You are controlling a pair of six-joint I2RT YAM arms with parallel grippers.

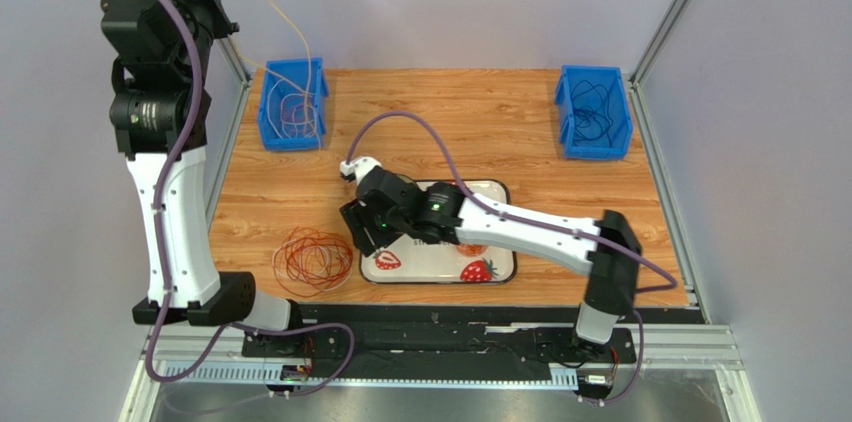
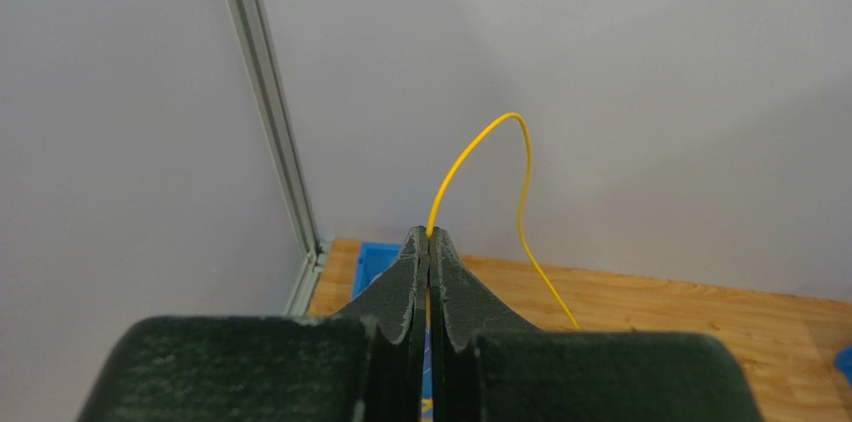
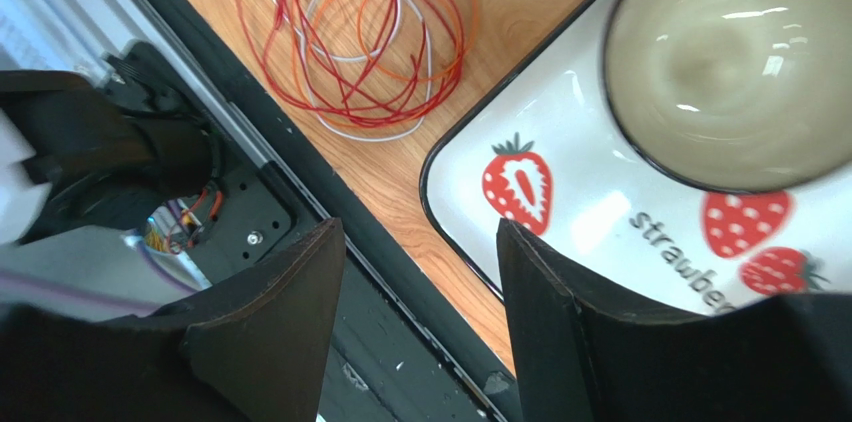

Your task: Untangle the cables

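A yellow cable (image 2: 527, 172) is held high in the shut tips of my left gripper, looping over and hanging down toward the left blue bin (image 1: 270, 137), where other cables lie. My right gripper is open over the tray's front left corner, nothing between its fingers. A tangle of red, orange and white cables (image 3: 365, 62) lies on the table left of the strawberry tray (image 3: 590, 232), partly within the right wrist view.
A second blue bin (image 1: 620, 132) with dark cables stands at the back right. A cream bowl with a dark rim (image 3: 720, 72) sits on the tray. The table's middle back (image 1: 440, 112) is clear.
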